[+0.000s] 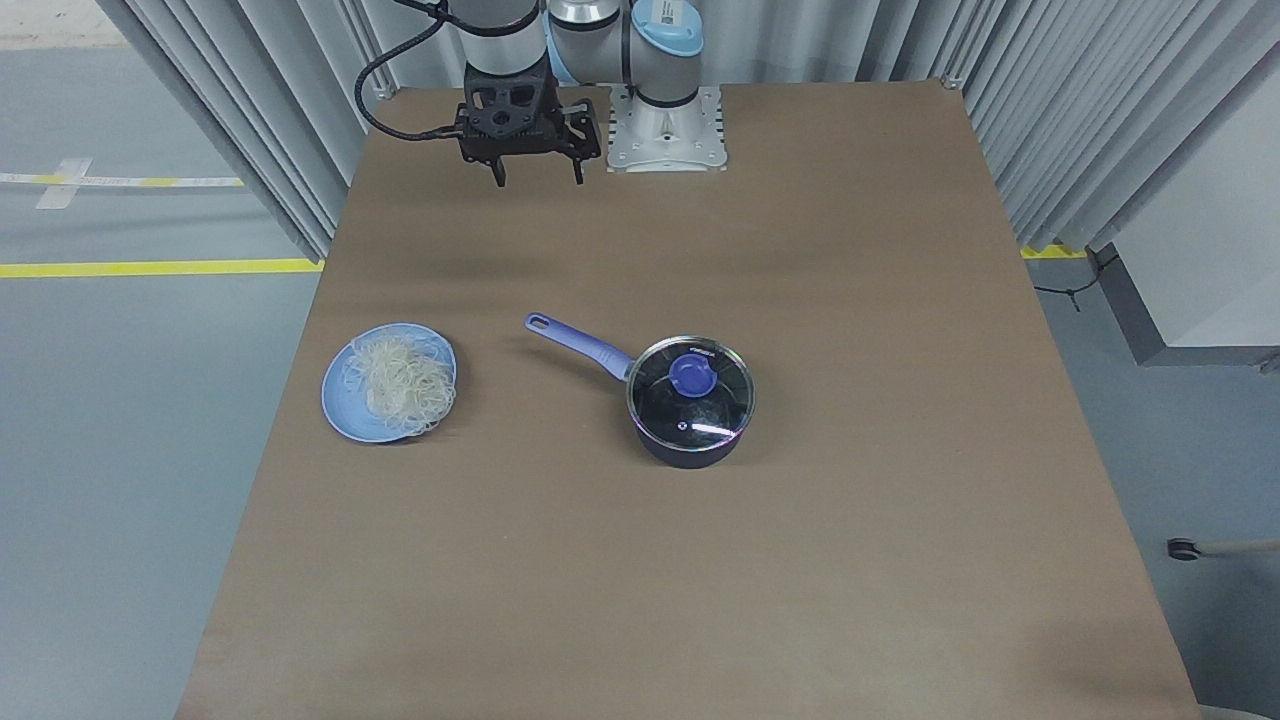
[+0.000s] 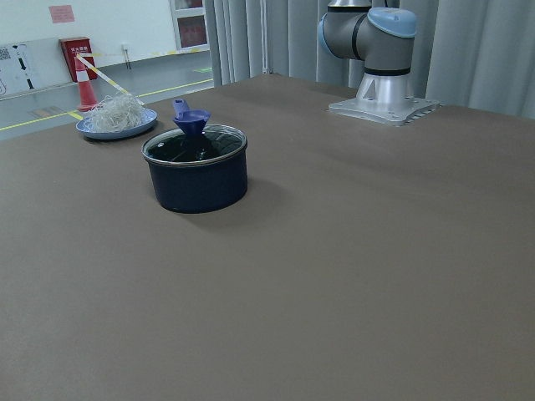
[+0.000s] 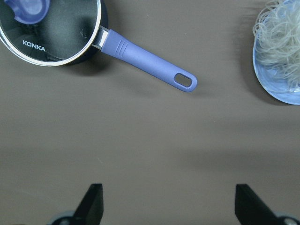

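A dark blue pot (image 1: 690, 438) with a glass lid and blue knob (image 1: 692, 376) sits mid-table, its blue handle (image 1: 578, 341) pointing back-left; it also shows in the left view (image 2: 196, 184) and wrist view (image 3: 56, 28). Left of it is a light blue plate (image 1: 342, 408) holding white noodles (image 1: 408, 384), seen at upper right in the wrist view (image 3: 281, 42). My gripper (image 1: 540, 174) hangs at the back of the table, behind both, open, with nothing between its fingers.
The brown table (image 1: 684, 576) is otherwise clear, with wide free room at the front and right. The arm's white base (image 1: 666, 144) stands at the back edge, beside grey curtains.
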